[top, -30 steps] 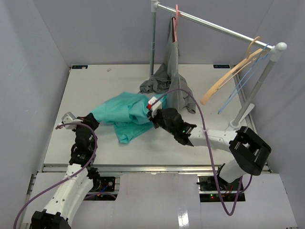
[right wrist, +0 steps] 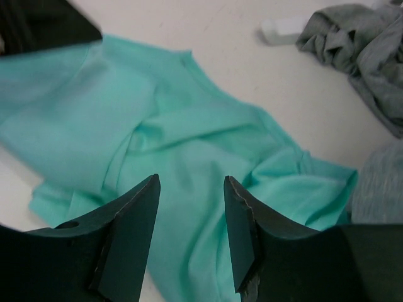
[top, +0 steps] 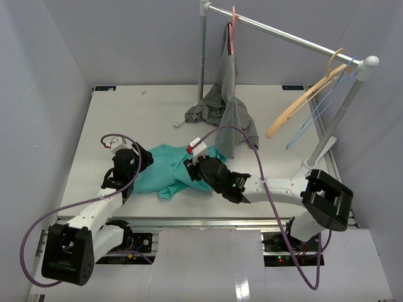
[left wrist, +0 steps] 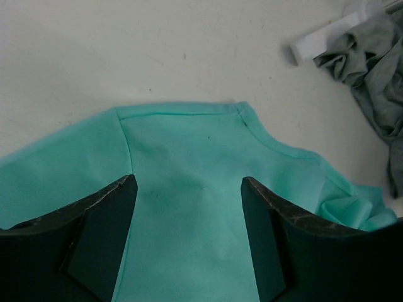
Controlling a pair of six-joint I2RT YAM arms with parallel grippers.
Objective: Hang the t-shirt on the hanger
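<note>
The turquoise t-shirt (top: 167, 170) lies crumpled and flattened on the white table, also filling much of the left wrist view (left wrist: 182, 163) and right wrist view (right wrist: 176, 163). My left gripper (top: 137, 157) hovers over its left end, fingers apart with only the shirt below. My right gripper (top: 192, 167) is over its right part, open, with fingers spread above the cloth. Several hangers hang on the rail: a wooden one (top: 289, 110), a blue one (top: 305, 126) and a pink one (top: 232, 28).
A grey garment (top: 233, 119) hangs from the pink hanger, its lower part bunched on the table just behind the shirt. The rack's right post (top: 337, 119) stands at the right. The table's back left is clear.
The shirt, lifted and moving a second ago, now lies down. My left gripper has moved right over it; my right gripper has moved down and left toward the front edge.
</note>
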